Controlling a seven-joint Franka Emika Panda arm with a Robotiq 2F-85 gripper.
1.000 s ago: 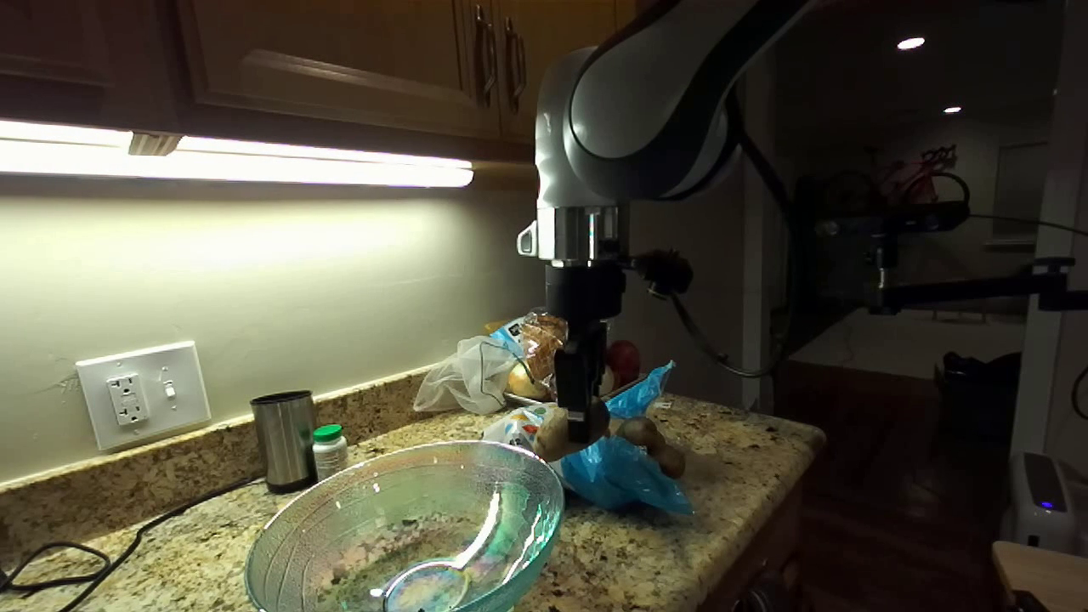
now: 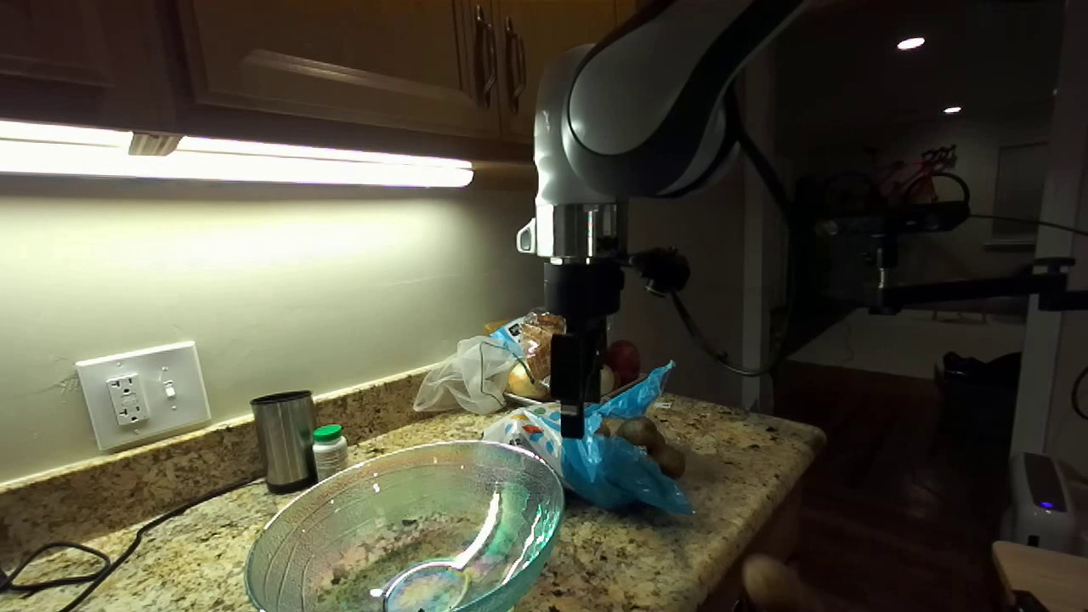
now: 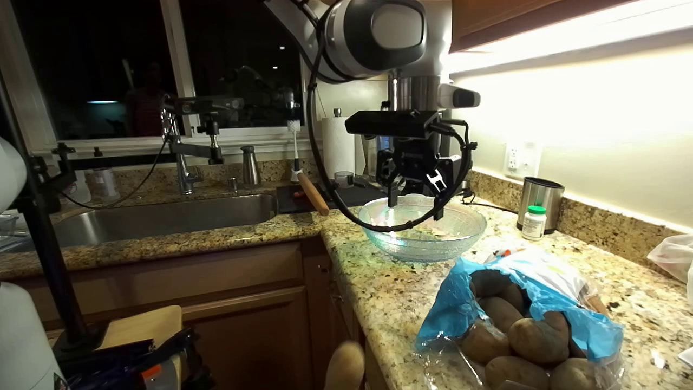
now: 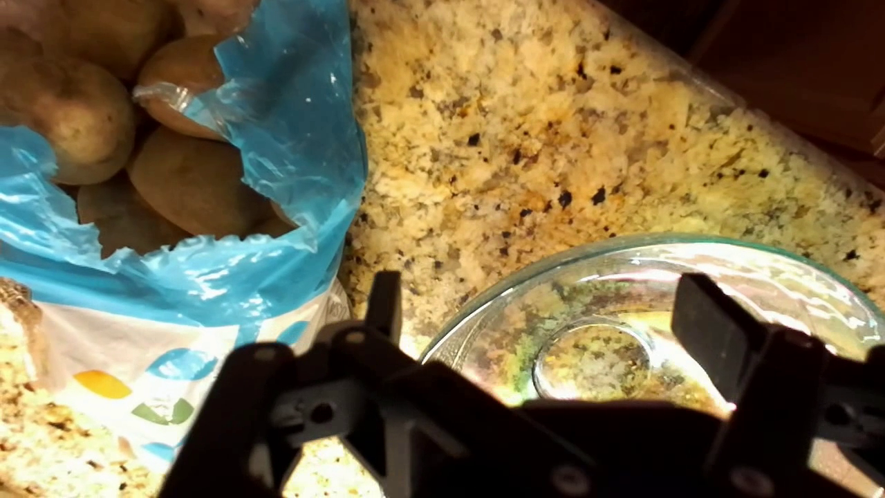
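Observation:
My gripper point(image 3: 416, 205) is open above the counter, with nothing between its widely spaced fingers. Below and beside it in the wrist view lies the clear glass bowl point(image 4: 606, 249), with no potato visible in it. A blue and white plastic bag point(image 3: 448, 305) is torn open on the counter, several brown potatoes point(image 3: 539, 338) showing inside. One slightly blurred potato point(image 3: 345, 367) is off the counter, in front of the cabinet and below the counter edge. The same potato point(image 2: 773, 583) shows at the bottom of exterior view 1, apart from the gripper.
By the wall stand a metal cup point(image 2: 286, 439) and a green-capped white bottle point(image 2: 328, 454). Groceries in a plastic bag point(image 2: 469, 377) sit in the far corner. A sink point(image 3: 169, 221) lies left of the bowl. Bare granite point(image 4: 514, 124) separates the bag from the counter edge.
A potato was between my fingers a second ago; now they are apart and empty. A potato has appeared below the counter's front edge. The arm and the bowl look nearly unmoved.

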